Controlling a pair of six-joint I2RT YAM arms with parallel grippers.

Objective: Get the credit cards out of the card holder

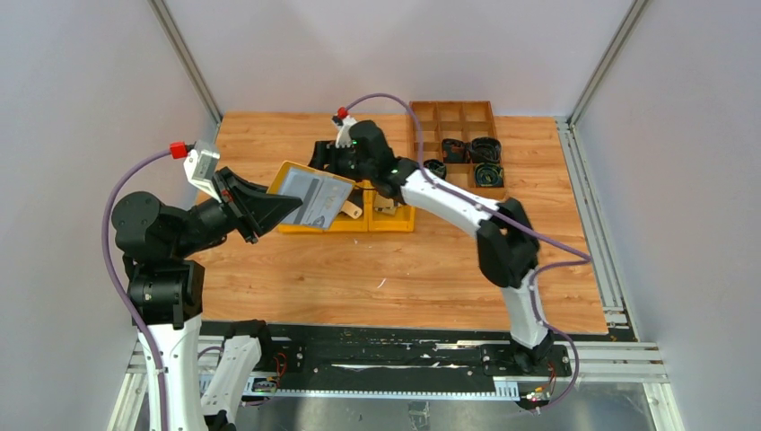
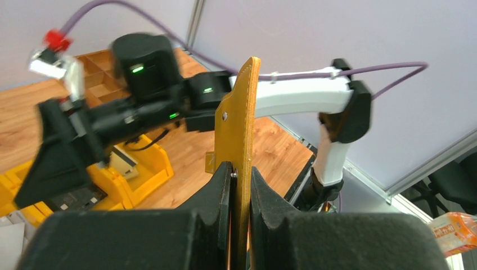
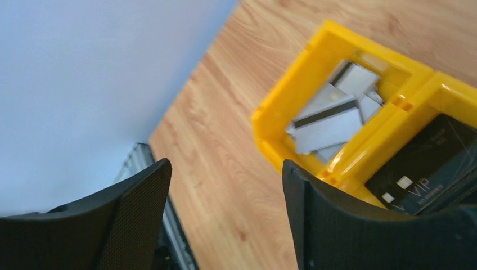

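Observation:
An orange-yellow card holder (image 1: 281, 171) with a grey face bearing a darker band (image 1: 314, 196) is held up above the table in my left gripper (image 1: 294, 205), which is shut on one side of it. In the left wrist view the holder (image 2: 235, 121) stands edge-on between the fingers. My right gripper is open, nothing between its fingers, above the yellow bin (image 3: 274, 107). Several grey-white cards, among them one with a dark stripe (image 3: 332, 126), lie in one compartment of that bin. A black card marked VIP (image 3: 424, 163) lies in the neighbouring compartment.
The wooden organiser (image 1: 449, 117) at the back right holds several rolled-up dark patterned cloths (image 1: 485, 150). In the left wrist view, a pale box (image 2: 122, 164) sits in another yellow compartment. The front and right of the wooden table (image 1: 431, 278) are clear.

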